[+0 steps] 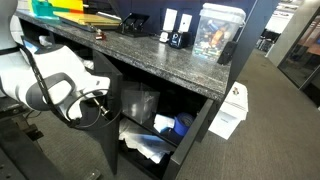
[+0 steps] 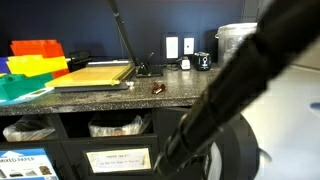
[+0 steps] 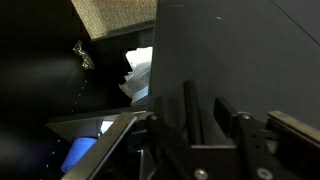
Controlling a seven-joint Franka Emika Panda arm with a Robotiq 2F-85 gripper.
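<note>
My gripper is open in the wrist view, its dark fingers to either side of the near part of a narrow black bar. The bar stands against a broad dark panel; whether any finger touches it I cannot tell. In exterior view 1 the white arm reaches in from the left towards a dark upright panel, with the fingers hard to make out. Beyond it an open compartment holds white papers, a clear plastic bag and a blue object.
Above runs a speckled counter, with a clear tub and small dark devices on it. A white box is beside the cabinet's right end. Open floor lies to the right. The blurred arm blocks much of exterior view 2.
</note>
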